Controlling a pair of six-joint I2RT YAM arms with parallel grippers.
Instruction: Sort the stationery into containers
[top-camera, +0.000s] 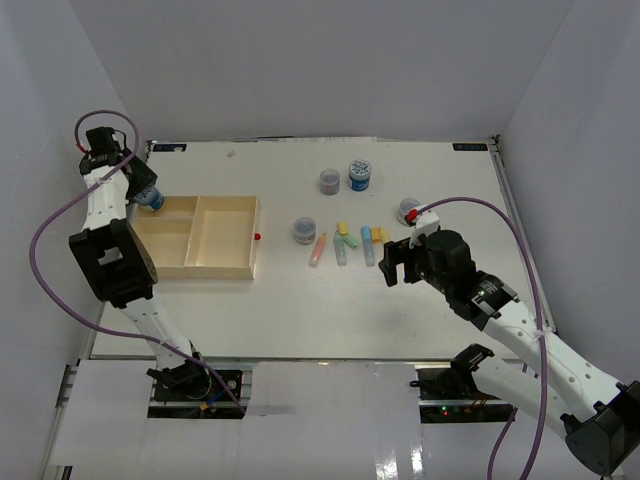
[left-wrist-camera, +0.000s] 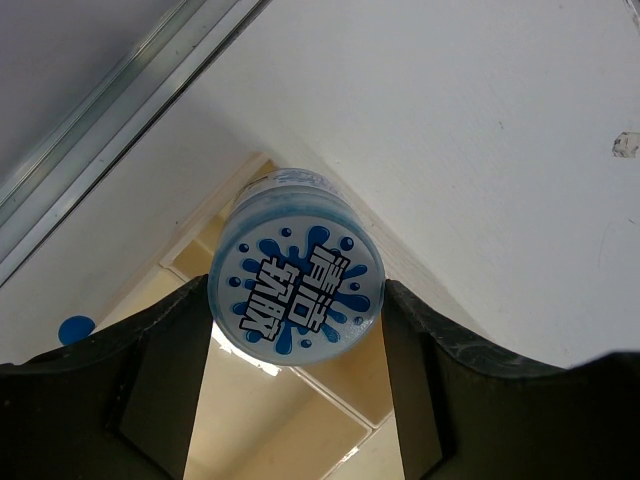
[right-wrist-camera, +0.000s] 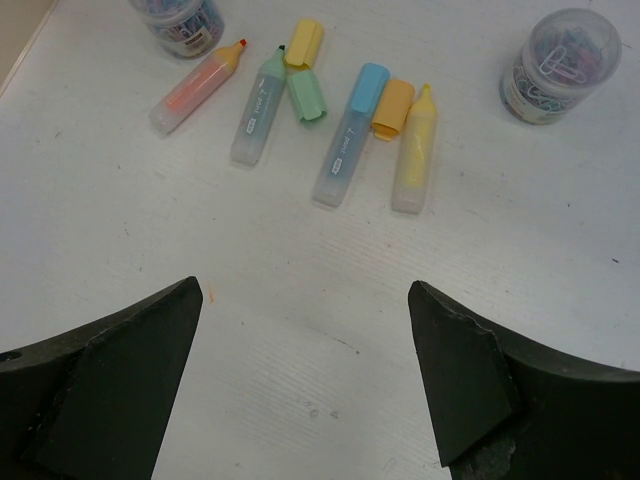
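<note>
A blue-lidded jar (left-wrist-camera: 296, 285) sits between the fingers of my left gripper (top-camera: 143, 185), which is shut on it. In the top view that jar is over the back left corner of the divided wooden box (top-camera: 196, 272); whether it touches the box floor I cannot tell. Over the table at the right, my right gripper (top-camera: 391, 265) stands open and empty. Beyond it in the right wrist view lie an orange highlighter (right-wrist-camera: 198, 88), a grey-blue one (right-wrist-camera: 259, 108), a capped blue one (right-wrist-camera: 351, 137) and a yellow one (right-wrist-camera: 415, 155), with loose yellow (right-wrist-camera: 304, 44), green (right-wrist-camera: 307, 96) and orange caps (right-wrist-camera: 393, 109).
Clear jars of clips stand at the middle (top-camera: 304, 230), the back (top-camera: 330, 181) and the right (top-camera: 408, 210). Another blue-lidded jar (top-camera: 360, 174) is at the back. The left wall is close beside my left arm. The table's front middle is bare.
</note>
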